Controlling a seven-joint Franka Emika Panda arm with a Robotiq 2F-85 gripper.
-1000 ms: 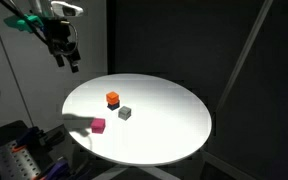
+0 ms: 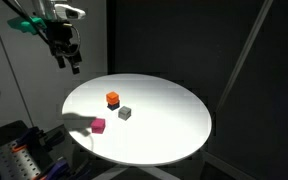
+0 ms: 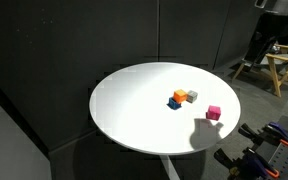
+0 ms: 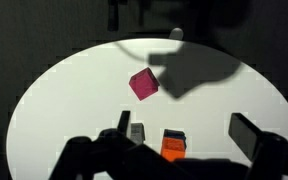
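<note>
My gripper [image 2: 68, 66] hangs high above the near left side of the round table, apart from every block. In the wrist view its dark fingers [image 4: 246, 135] stand wide apart, and it is open with nothing held. A pink-red cube [image 2: 98, 126] sits by itself near the table's edge on the arm's side. Farther in, an orange block [image 3: 180, 96] appears to rest on a dark blue block [image 3: 174, 104]. Close beside them is a grey block [image 2: 125, 113]. From the wrist, the gripper's dark parts partly cover the grey block [image 4: 137, 130] and the orange block [image 4: 173, 149].
The white round table [image 2: 174, 120] has wide free room away from the arm. The arm's shadow falls near the pink-red cube. A wooden chair [image 3: 276, 68] stands behind the arm, off the table.
The arm stays high in almost the same pose, its gripper shifted only very slightly at most. All the blocks keep their places.
</note>
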